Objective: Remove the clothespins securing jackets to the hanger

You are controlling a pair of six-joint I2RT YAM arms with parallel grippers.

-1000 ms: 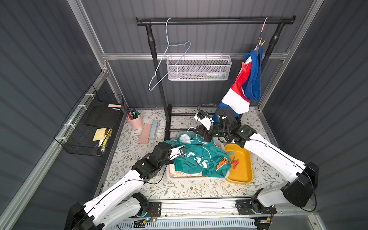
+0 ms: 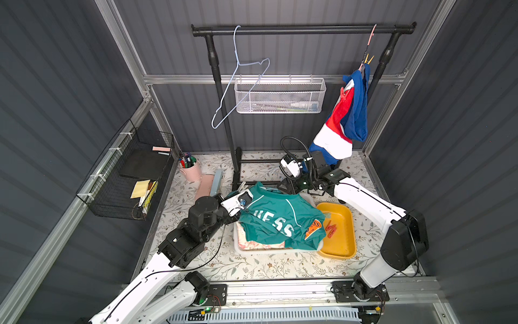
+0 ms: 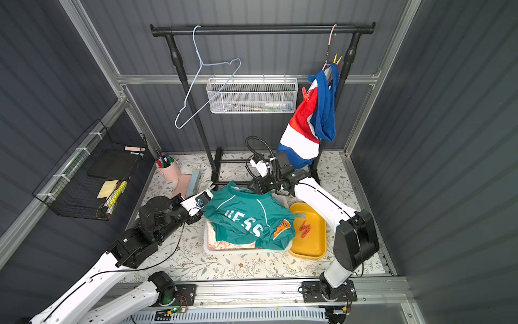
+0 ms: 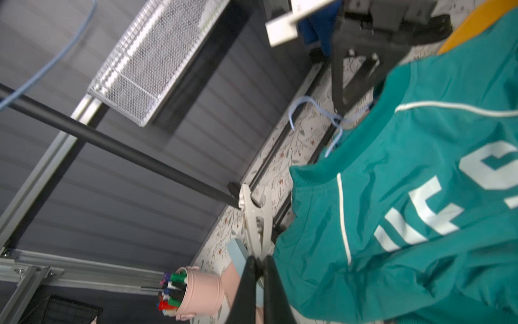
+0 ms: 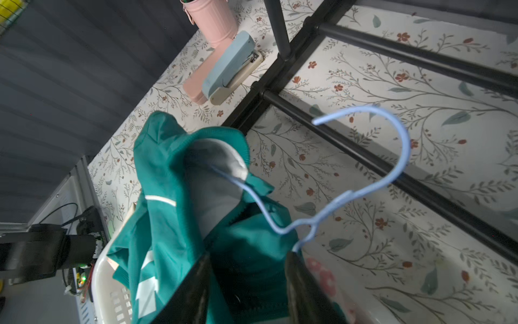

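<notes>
A teal jacket [image 2: 275, 216] lies in a white basket. A blue hanger [image 5: 353, 194] sticks out of its collar in the right wrist view. My left gripper is shut on a white clothespin [image 4: 253, 221], raised at the jacket's left. My right gripper is part open above the collar and hanger neck, fingertips blurred. A red-white-blue jacket [image 2: 340, 124] hangs at the right of the rail, with a red clothespin [image 3: 305, 93] and a yellow one [image 3: 338, 58] at it.
An orange tray [image 2: 340, 237] with red clothespins stands right of the basket. An empty blue hanger [image 2: 226, 108] hangs on the rail. A pen cup [image 2: 192, 172] and staplers stand at the back left.
My left gripper has moved up and to the left with the clothespin. My right arm has shifted slightly, and the jacket's collar has changed shape.
</notes>
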